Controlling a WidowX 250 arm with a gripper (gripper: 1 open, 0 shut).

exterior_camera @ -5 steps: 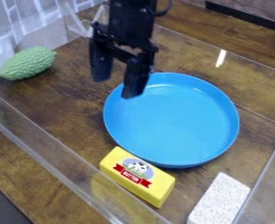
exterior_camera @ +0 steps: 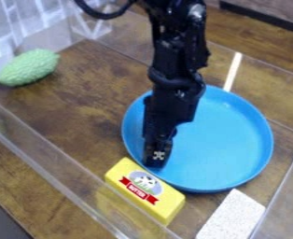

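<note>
My black gripper [exterior_camera: 160, 149] reaches down from the top centre to low over the left side of a blue plate [exterior_camera: 224, 140], its tips close to the plate's near-left part. I see nothing held; the fingertips are dark and hard to make out. A yellow butter box [exterior_camera: 146, 191] lies just in front of the plate, below the gripper.
A green bumpy vegetable toy [exterior_camera: 27, 67] lies at the back left. A white block [exterior_camera: 230, 217] is at the front right. Clear walls border the wooden surface, which is bare at the left.
My gripper has moved down and toward the front, from above the plate's back-left to its near-left part. The plate appears shifted slightly right and down.
</note>
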